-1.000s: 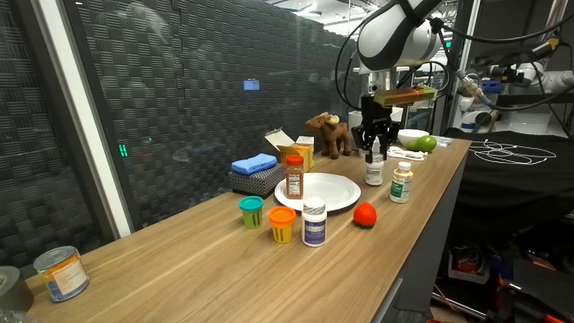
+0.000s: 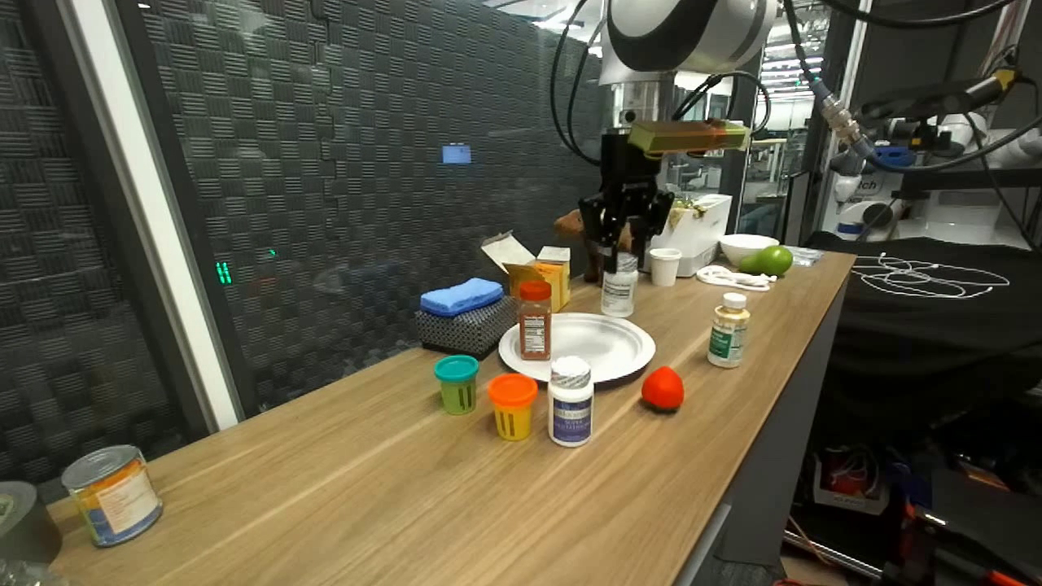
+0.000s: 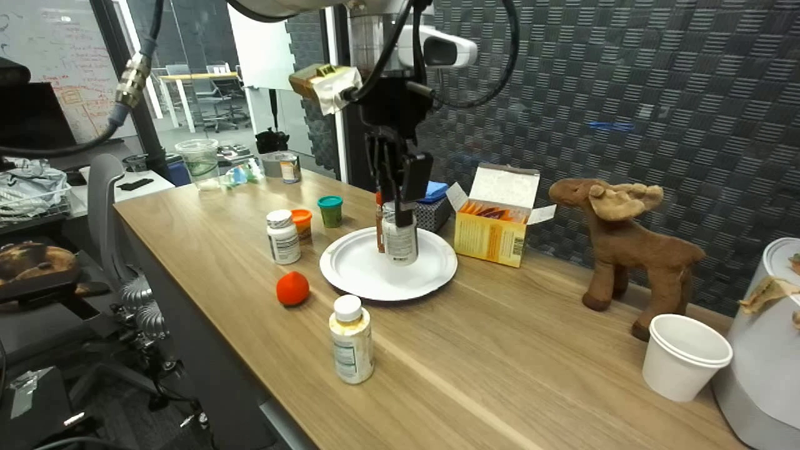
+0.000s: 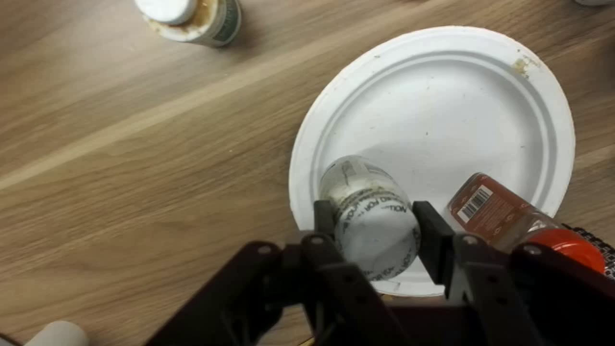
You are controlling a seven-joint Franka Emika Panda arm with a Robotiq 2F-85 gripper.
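My gripper is shut on a white bottle (image 4: 377, 236) with a printed seal on its top, one finger to each side of it. In exterior view 2 the same white bottle (image 3: 400, 244) looks upright, over the white paper plate (image 3: 349, 279); whether its base touches the plate I cannot tell. On the plate stands a spice jar (image 2: 534, 332) with a red lid, close to the right finger in the wrist view. Part of that jar is hidden behind the held bottle in exterior view 2.
Around the plate stand a yellow-filled bottle (image 3: 350, 345), a red ball-like object (image 3: 292, 289), a second white bottle (image 3: 282, 240), and orange-lidded (image 2: 513, 410) and teal-lidded (image 2: 457, 386) tubs. An open yellow box (image 3: 491, 232) and a plush moose (image 3: 637, 247) line the wall side.
The gripper and the white bottle have moved left in exterior view 1, from beside the yellow-filled bottle toward the plate. The arm now covers much of the moose there.
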